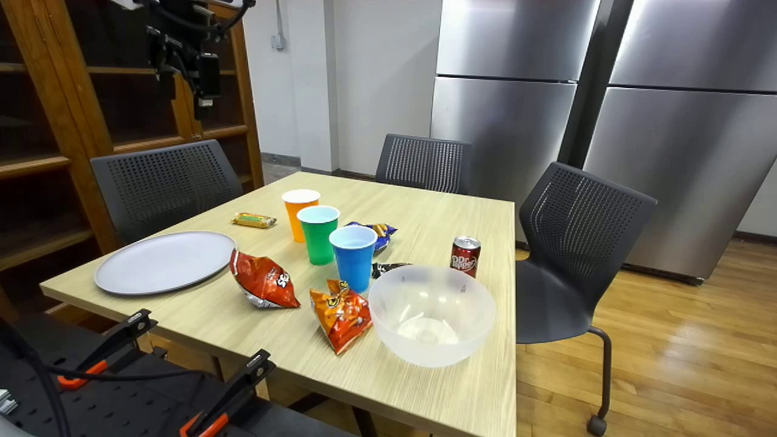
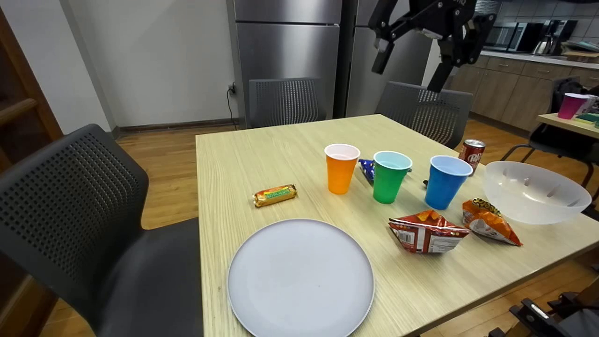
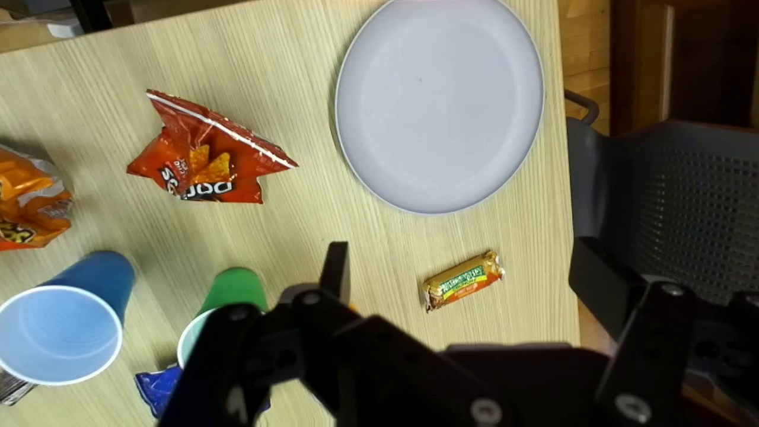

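Note:
High over the table, my gripper [image 2: 408, 72] hangs open and empty, its two fingers spread wide. From the wrist view, a gold-wrapped snack bar [image 3: 463, 280] appears between the fingers but lies on the table well below them. Close to the bar is a flat grey plate [image 3: 441, 103]. Three cups stand upright: orange [image 2: 340, 173], green [image 2: 386, 182] and blue [image 2: 446, 188]. The orange cup is mostly hidden behind my gripper in the wrist view. A red Doritos bag [image 1: 266, 280] and an orange Cheetos bag [image 1: 340, 314] rest near the table's front edge.
A translucent bowl [image 1: 431, 342] sits at the near right corner, with a Dr Pepper can [image 1: 465, 256] behind it. Blue [image 1: 382, 234] and dark [image 1: 388, 269] wrappers lie behind the cups. Chairs surround the table, whose far side is clear.

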